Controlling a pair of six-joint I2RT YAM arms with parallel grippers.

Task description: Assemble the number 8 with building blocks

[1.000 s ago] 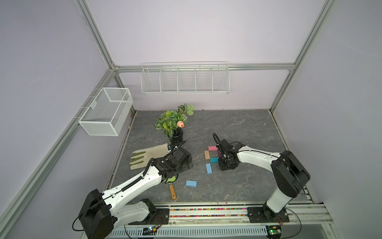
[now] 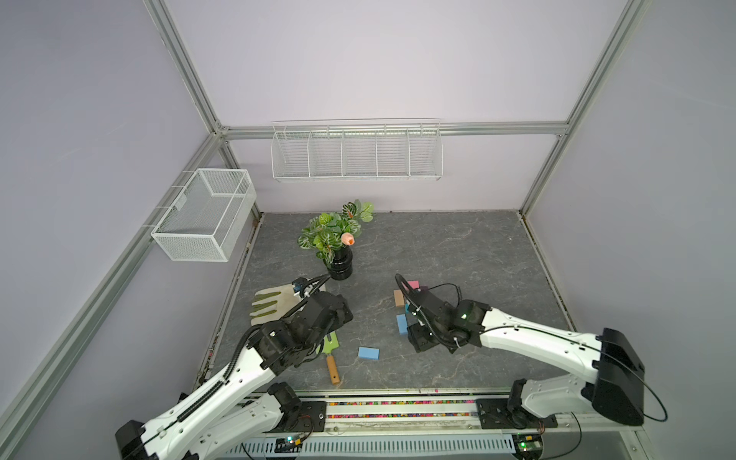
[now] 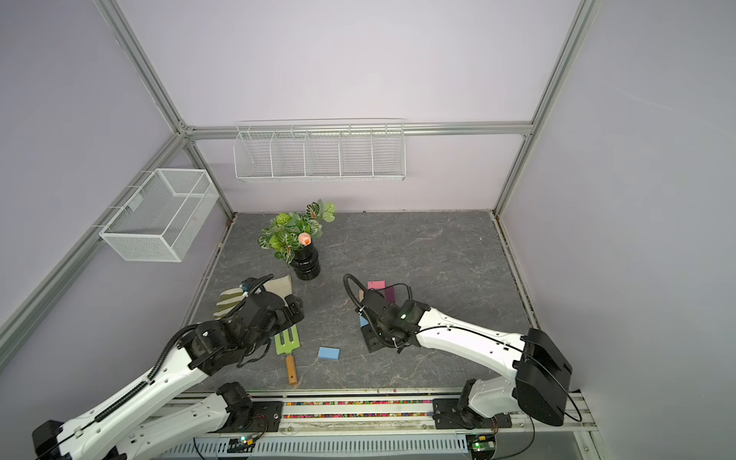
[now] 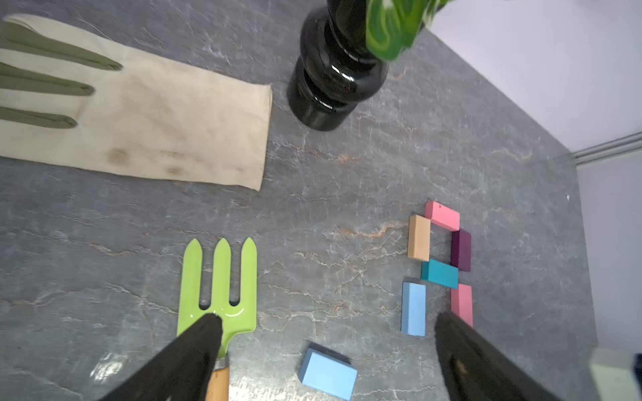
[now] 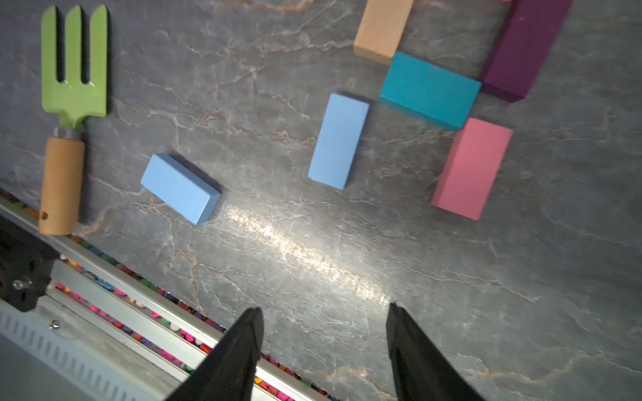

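Blocks form part of a figure right of centre: pink [image 4: 442, 214], tan [image 4: 418, 238], purple [image 4: 461, 250], teal [image 4: 439, 273], light blue [image 5: 338, 139] and a lower pink [image 5: 472, 167]. A separate light blue block [image 5: 180, 188] lies flat to the lower left, beside the green garden fork [image 5: 73, 80]. My right gripper hangs open above the table, below the figure in its wrist view, with nothing between its fingers. My left gripper is open above the fork and the lone block, holding nothing.
A potted plant [image 2: 339, 262] stands at back left. A cream glove [image 4: 167, 127] lies left of it. Wire baskets [image 2: 356, 153] hang on the walls. The back right and right of the table are clear.
My right arm has risen and moved toward the front, away from the block figure. My left arm has lifted and shifted left.
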